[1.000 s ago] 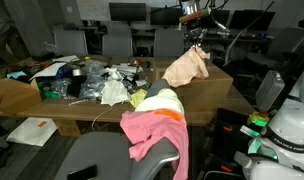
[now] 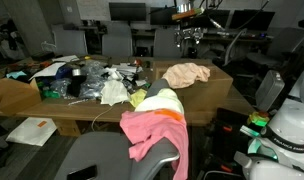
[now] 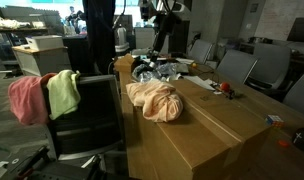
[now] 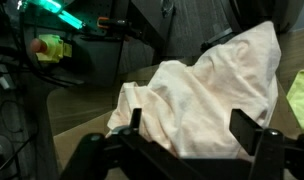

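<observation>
A peach-coloured cloth [image 2: 186,75] lies crumpled on the brown table, near its end by the robot. From the other side, the same cloth [image 3: 157,101] sits in a loose heap close to the table edge. Above it hangs my gripper, its fingers [image 4: 135,121] apart and no cloth gripped between them. The cloth [image 4: 192,105] spreads out below the fingers in the wrist view. Over the chair hang a pink towel [image 3: 30,100] and a yellow-green towel [image 3: 63,95].
A clutter of bags, tools and boxes covers the table's far part, with a white cloth [image 2: 114,92] among it. A red object [image 3: 225,88] stands on the table beyond the peach cloth. Bare tabletop [image 3: 207,130] shows beside the cloth. Grey chairs surround the table.
The peach cloth hung raised from my gripper a second ago and has come down. Now it lies crumpled in a loose heap on the table, apart from the gripper.
</observation>
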